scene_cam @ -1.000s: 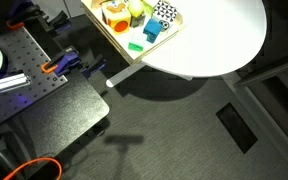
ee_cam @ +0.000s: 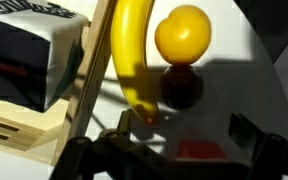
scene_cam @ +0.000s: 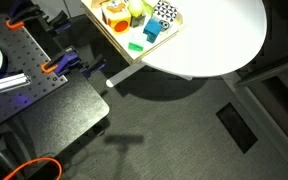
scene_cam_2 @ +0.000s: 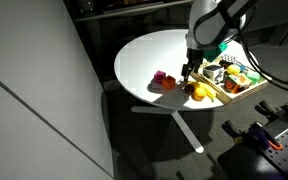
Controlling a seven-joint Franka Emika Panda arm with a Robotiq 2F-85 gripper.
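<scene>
My gripper is open over the white table (ee_cam: 109, 108), its two fingers apart at the lower part of the wrist view. A red object (ee_cam: 199, 150) appears low between them, partly covered by the gripper. Just beyond lie a dark round fruit (ee_cam: 181, 87), an orange-yellow round fruit (ee_cam: 183, 36) and a yellow banana (ee_cam: 132, 55). In exterior view 2 the gripper hangs close to the red block (scene_cam_2: 169, 84), with a magenta block (scene_cam_2: 160, 76) beside that. Exterior view 1 does not show the gripper.
A wooden box (scene_cam_2: 246, 94) holding several toys and blocks stands right of the fruit. Its wall runs alongside the banana in the wrist view, and a black-and-white cube (ee_cam: 29, 50) sits inside. The table's left part is clear in exterior view 2.
</scene>
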